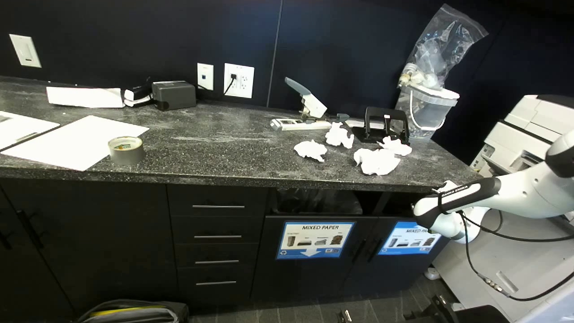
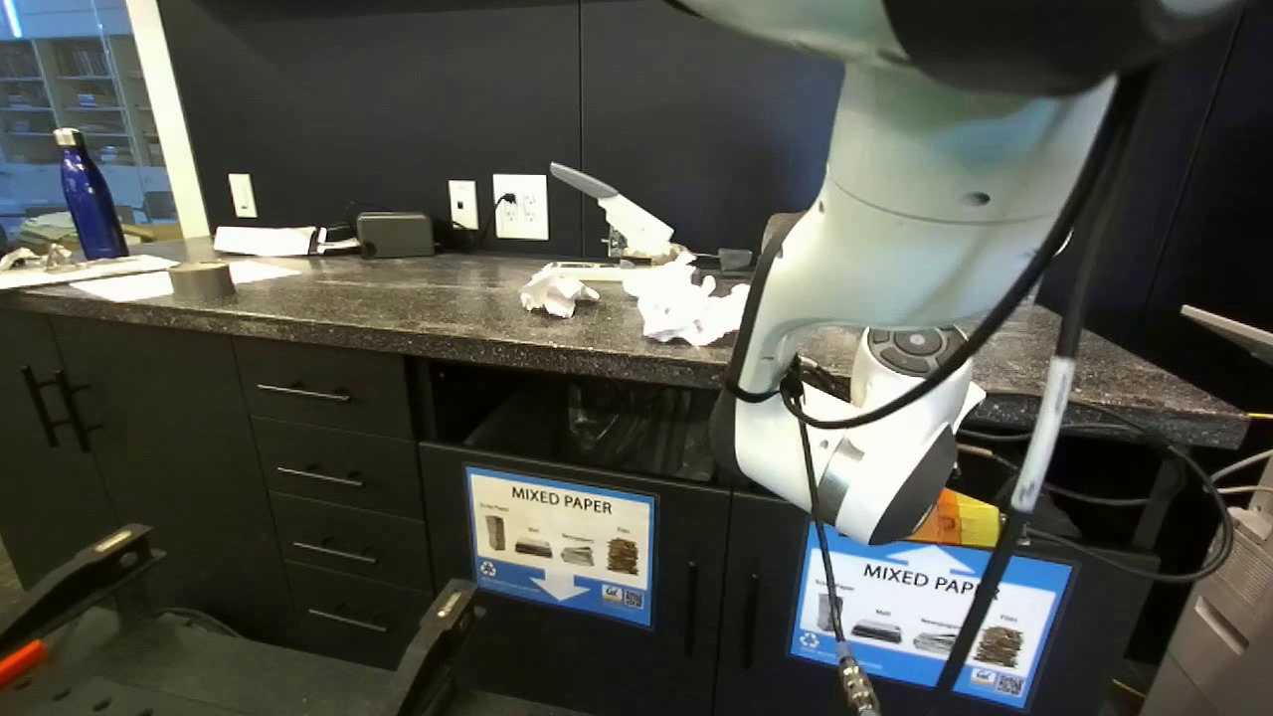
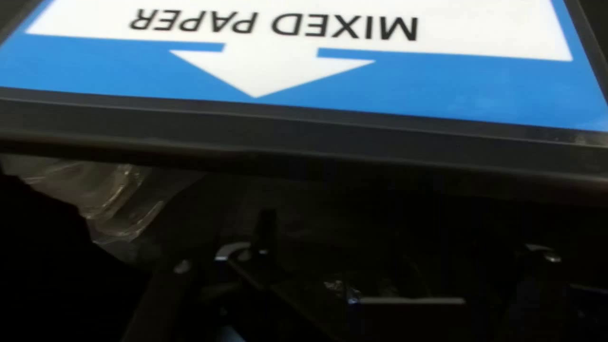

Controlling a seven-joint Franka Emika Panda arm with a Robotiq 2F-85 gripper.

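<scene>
In the first exterior view, crumpled white papers lie on the dark counter [image 1: 226, 153]: one by itself [image 1: 310, 150], another near the stapler [image 1: 339, 134], and a larger clump [image 1: 376, 160] to the right. My arm [image 2: 823, 394] reaches down in front of the right-hand cabinet opening, hiding most of the hand in both exterior views. In the wrist view, the gripper is dim against the dark opening, its fingers wide apart, and no paper shows between them. The upside-down MIXED PAPER sign [image 3: 273, 25] fills the top.
A left-hand opening [image 1: 317, 202] holds a dark liner, above another MIXED PAPER sign [image 1: 315, 240]. Behind the papers stand a raised stapler [image 1: 309, 105], a hole punch [image 1: 387, 117] and a clear bucket [image 1: 430, 110]. A tape roll [image 1: 126, 150] rests left. Mid-left counter is bare.
</scene>
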